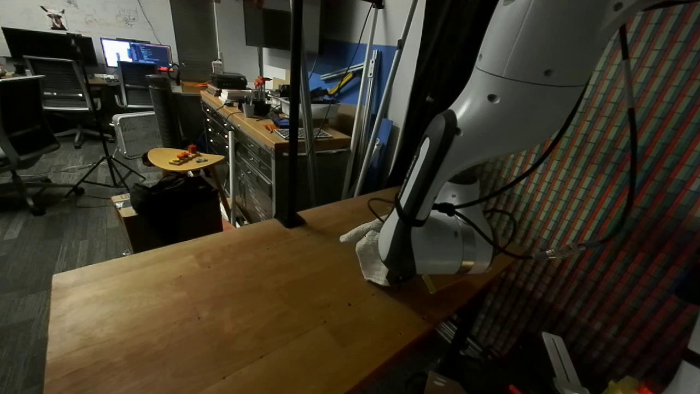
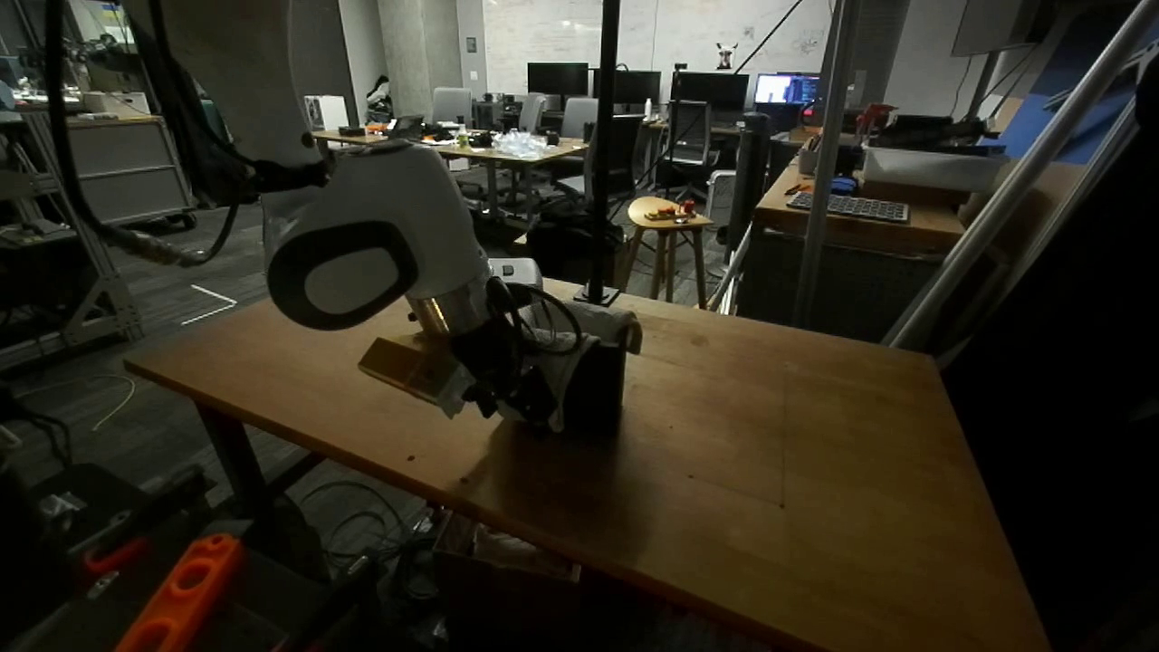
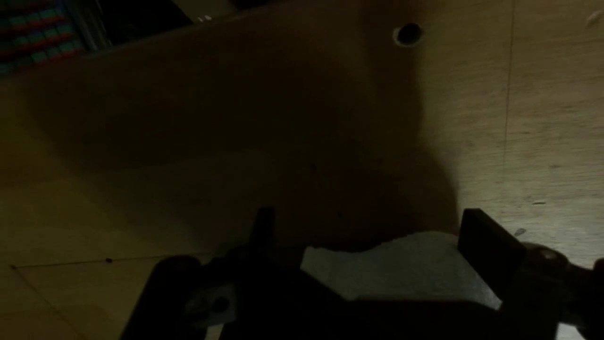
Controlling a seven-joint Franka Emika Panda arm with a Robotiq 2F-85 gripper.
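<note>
A pale grey cloth (image 1: pixel 371 256) hangs in folds near the right end of the wooden table. In exterior view 2 the cloth (image 2: pixel 556 375) drapes over a dark box-like thing (image 2: pixel 598 386). My gripper is open in the wrist view, its fingers wide apart. Part of the cloth (image 3: pixel 396 266) shows low between them, without being clamped. In exterior view 2 my gripper (image 2: pixel 522 411) is low at the cloth's near side, its fingertips hard to make out. The arm hides it in exterior view 1.
A yellowish flat block (image 2: pixel 407 368) appears beside the wrist. A black post (image 2: pixel 606 163) rises at the table's far edge. Much of the tabletop is bare. Cables loop around the wrist, and the wrist view is dark with shadow.
</note>
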